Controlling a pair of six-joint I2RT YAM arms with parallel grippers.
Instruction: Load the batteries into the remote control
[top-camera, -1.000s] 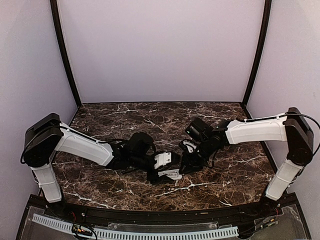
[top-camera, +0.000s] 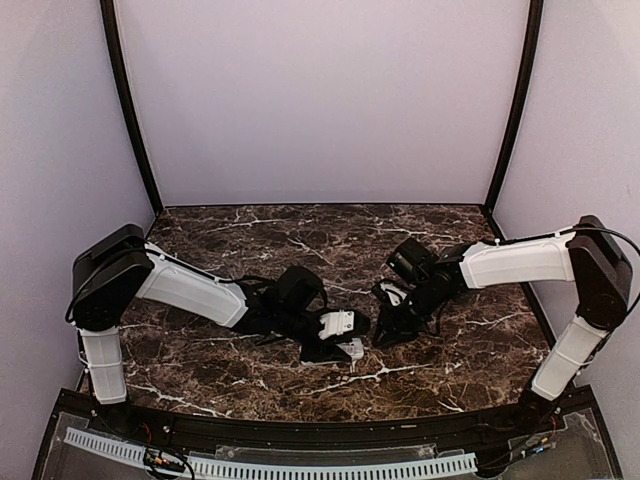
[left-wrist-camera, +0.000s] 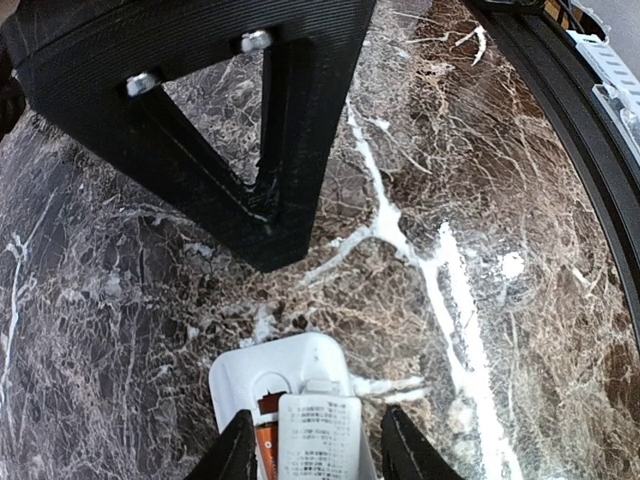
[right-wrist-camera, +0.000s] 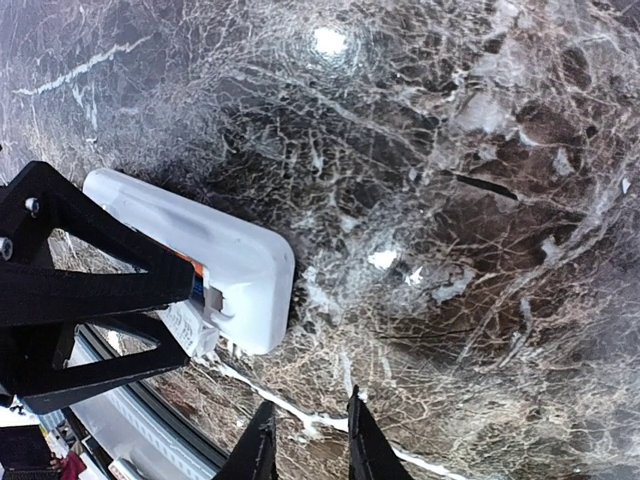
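Observation:
A white remote control (right-wrist-camera: 255, 280) lies on the table with its battery compartment facing up. An orange battery (left-wrist-camera: 266, 445) shows inside it. Over the other side of the compartment is a pale, bumpy-surfaced piece (left-wrist-camera: 320, 435); whether it is a battery or a cover I cannot tell. My left gripper straddles this piece, fingers part open, with slim gaps on both sides. Off the remote's near end, my right gripper is part open with nothing between its fingertips. From above, the left gripper's black fingers (top-camera: 325, 352) hide much of the remote.
The dark marble table (top-camera: 330, 225) is bare behind both arms. A dark rail (top-camera: 330, 433) and a white slotted strip (top-camera: 330, 467) run along the front edge. The two grippers are close together, the right gripper's fingers (left-wrist-camera: 285, 225) looming in the left wrist view.
My left gripper has shifted a little to the right over the remote. The right gripper has drawn back rightward, away from the remote's end.

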